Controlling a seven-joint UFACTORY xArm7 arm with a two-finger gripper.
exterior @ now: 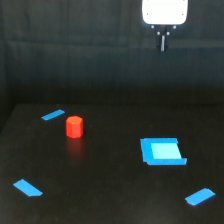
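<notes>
A small red block (74, 127) stands on the left part of the dark table, with nothing touching it. To the right lies a pale square (165, 151) framed in blue tape (147, 151), flat on the tabletop, with nothing resting on it. High above the table at the top right, my gripper (163, 46) hangs below a white arm part (164, 11), far from the red block. The gripper's fingers are small and dark against the backdrop, so how they stand is unclear. No object shows beneath them.
Strips of blue tape lie at the far left (53, 115), near left (27, 188) and near right (200, 197) of the black table (110, 185). A dark curtain (90, 60) closes off the back. Between the block and the square the surface is bare.
</notes>
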